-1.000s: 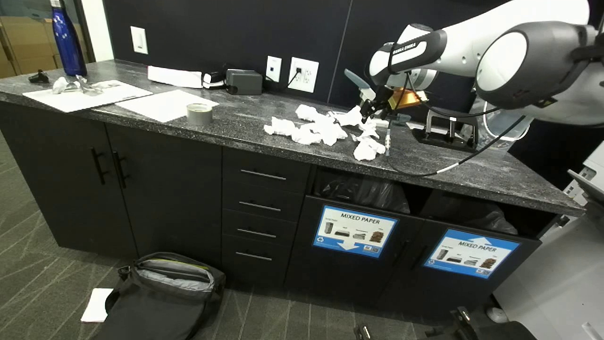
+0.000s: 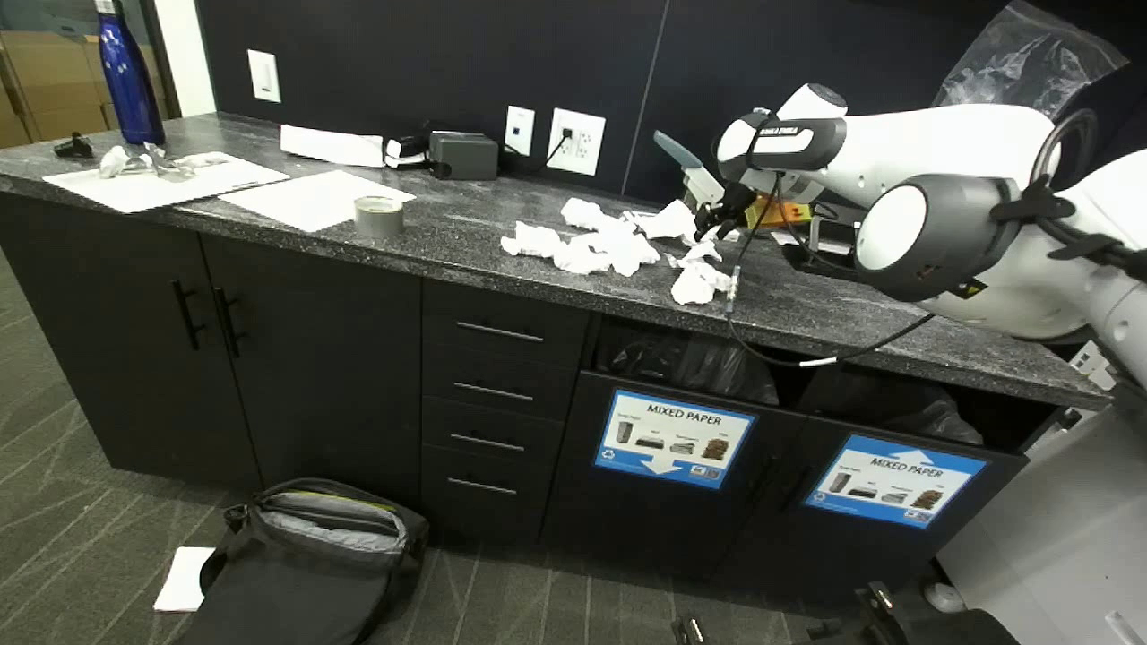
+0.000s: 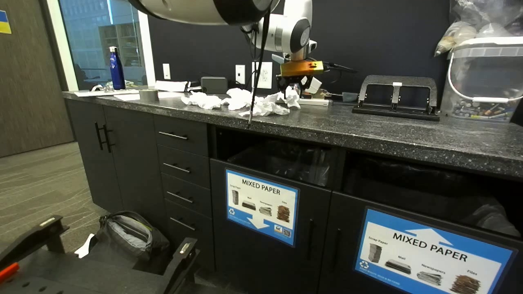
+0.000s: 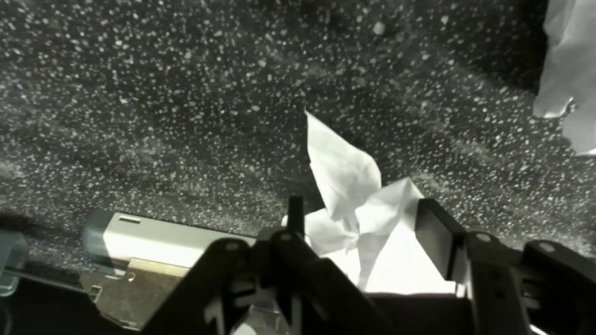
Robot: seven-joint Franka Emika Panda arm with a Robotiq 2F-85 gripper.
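Several crumpled white papers (image 2: 613,245) lie in a loose cluster on the dark speckled counter (image 2: 473,231). My gripper points down at the right end of that cluster, low over the counter. In the wrist view its black fingers (image 4: 438,237) stand apart, on either side of one crumpled paper (image 4: 343,167). The right finger overlaps this paper's edge, and a bit of paper shows past the left one. Whether both fingers press on it cannot be made out. In exterior view 2 the gripper (image 3: 294,84) reaches down to the papers, its tips partly hidden.
A pale, metal-jawed tool (image 4: 167,237) lies close to the left finger. A black hole punch (image 3: 397,98) and a clear bucket (image 3: 483,81) stand to the right. Open bin slots (image 3: 284,157) sit below the counter's front edge. A tape roll (image 2: 378,216) is farther left.
The arm has come down, its elbow much lower. The gripper has dropped slightly and shifted a little right in exterior view 1. The papers look unmoved.
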